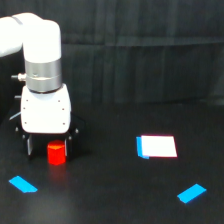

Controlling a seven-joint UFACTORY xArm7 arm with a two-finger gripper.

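Low over the dark table at the left, my white gripper (50,151) points down with its dark fingers spread apart. A small red block-like object (57,154) stands on the table between or just in front of the fingers. Space shows on its left side, and the right finger is hard to make out against the dark background. Contact between the fingers and the red object cannot be made out.
A white square with a red edge (161,146) lies right of centre, a blue strip (140,147) along its left side. Blue strips lie at the front left (22,184) and front right (191,193). Dark curtain hangs behind; the middle table is clear.
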